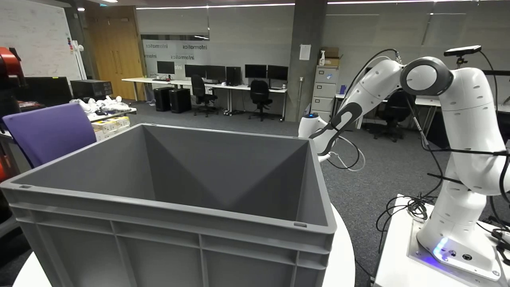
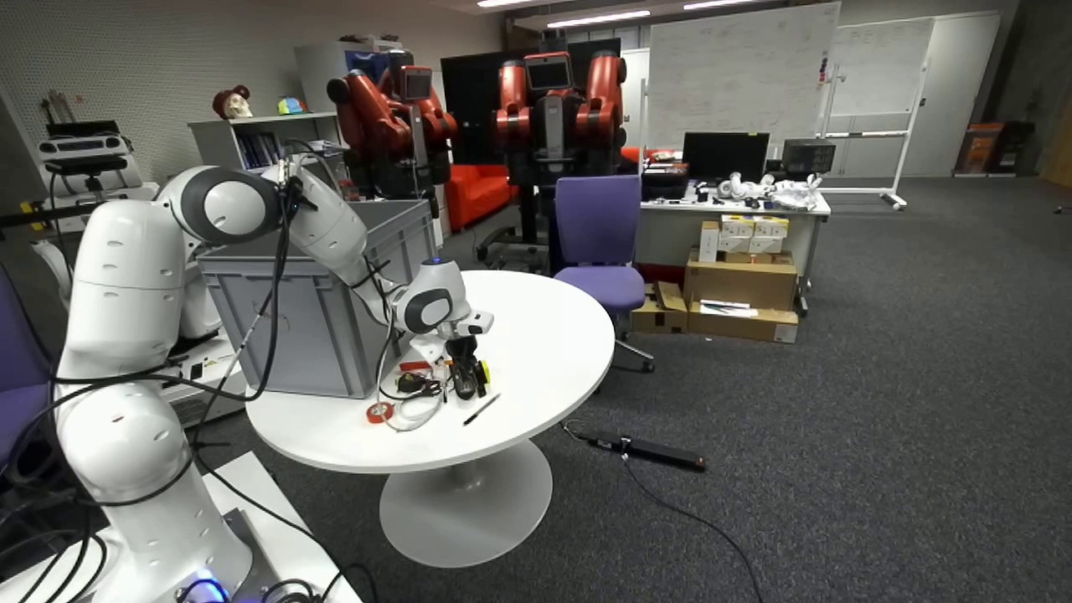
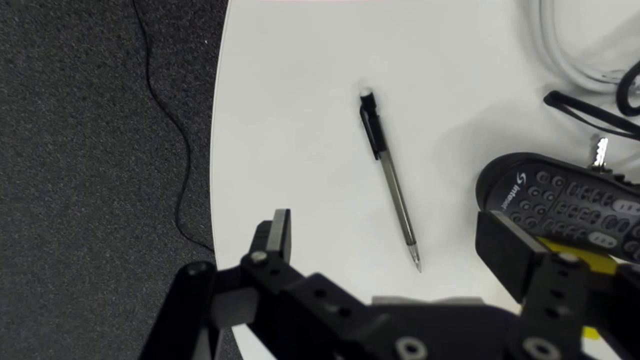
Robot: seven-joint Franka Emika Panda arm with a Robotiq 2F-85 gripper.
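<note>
In the wrist view a slim pen (image 3: 393,180), black at the clip end with a clear barrel and pointed tip, lies flat on the white table. My gripper is wide open above the table, its fingers apart on either side of the pen's tip end, with nothing held. A black remote-like handset (image 3: 561,201) lies by the right finger, which overlaps part of it; a yellow item (image 3: 579,258) shows beneath. In exterior view 2 the pen (image 2: 481,409) rests near the table's front edge, and the gripper (image 2: 464,370) hangs over the clutter. The bin hides the gripper in exterior view 1.
A large grey bin (image 1: 267,210) stands on the round white table (image 2: 548,347), beside the arm. Cables, a red tape roll (image 2: 379,412) and a key (image 3: 600,153) crowd the area near the handset. The table's edge is close to my left finger. Further table surface is clear.
</note>
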